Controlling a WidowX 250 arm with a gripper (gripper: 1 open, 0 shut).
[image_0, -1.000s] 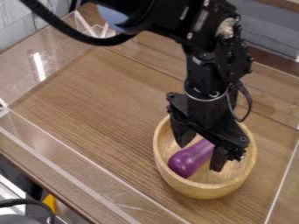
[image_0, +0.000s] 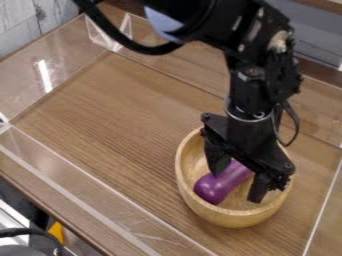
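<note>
A yellow bowl (image_0: 230, 212) sits at the lower right of the wooden surface, holding a purple eggplant-like object (image_0: 217, 184) that lies diagonally. My black gripper (image_0: 245, 162) is down over the bowl with its fingers apart, one on each side of the purple object's upper part. The fingers partly hide that end of the object.
Bare wood (image_0: 100, 130) fills the left and middle of the surface. A clear edge strip runs along the left side, with dark cables beyond it at the lower left.
My gripper has shifted slightly and sits lower in the bowl around the purple object. The bowl and object look almost unmoved.
</note>
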